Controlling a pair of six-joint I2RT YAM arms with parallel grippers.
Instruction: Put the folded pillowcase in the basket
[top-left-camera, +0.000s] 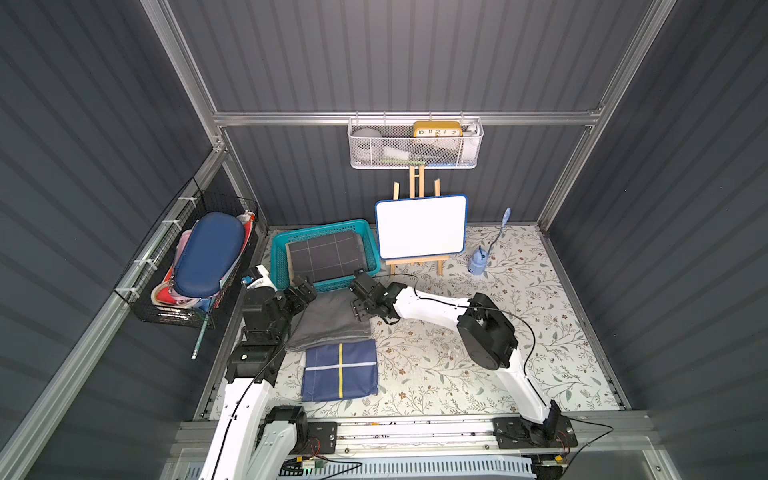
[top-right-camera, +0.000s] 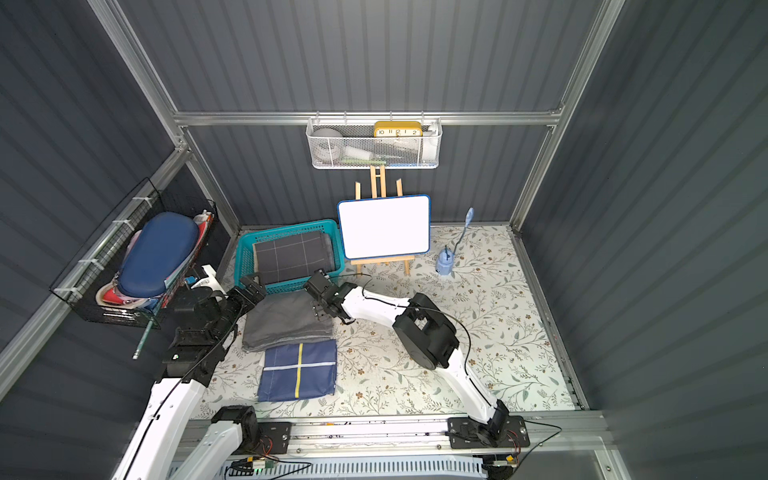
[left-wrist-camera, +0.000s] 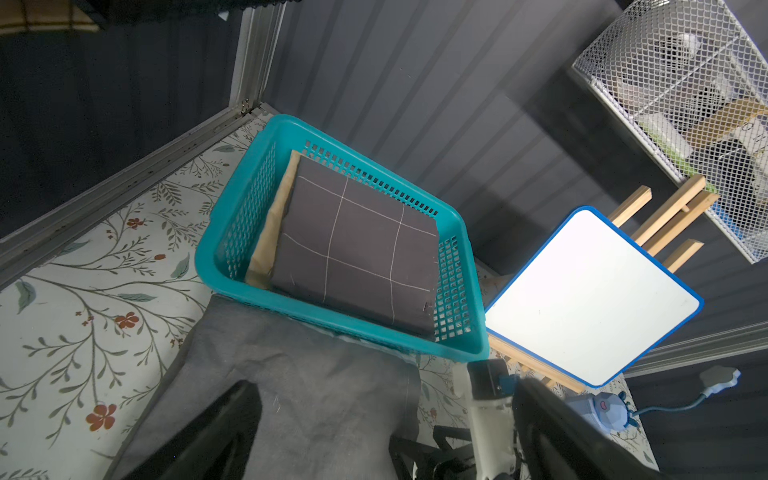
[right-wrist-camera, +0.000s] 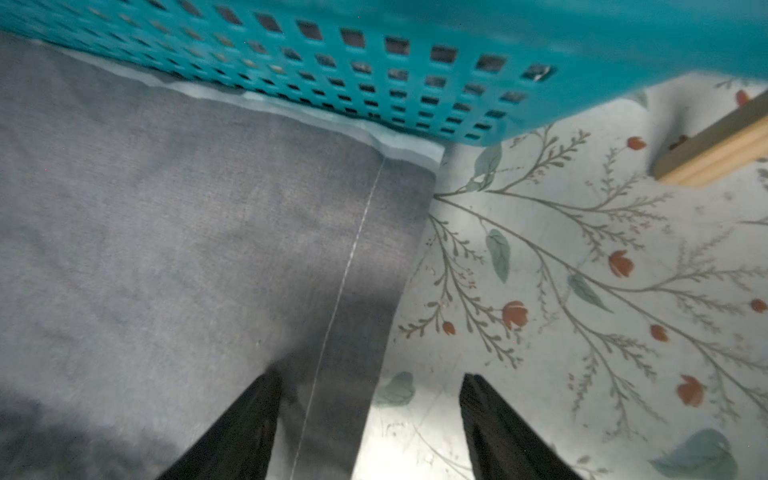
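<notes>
The grey folded pillowcase lies flat on the table, just in front of the teal basket. In the right wrist view the far edge of the pillowcase runs along the foot of the basket. My right gripper is open over its right edge, one finger over the cloth and the other over the bare table. My left gripper also stands open, above the left side of the pillowcase, with nothing between its fingers. Inside the basket lies a dark checked cloth over a beige one.
A blue folded cloth with a yellow stripe lies in front of the pillowcase. The whiteboard on its easel stands right of the basket, and a blue brush holder farther right. A full black wire basket hangs at left. The table's right side is free.
</notes>
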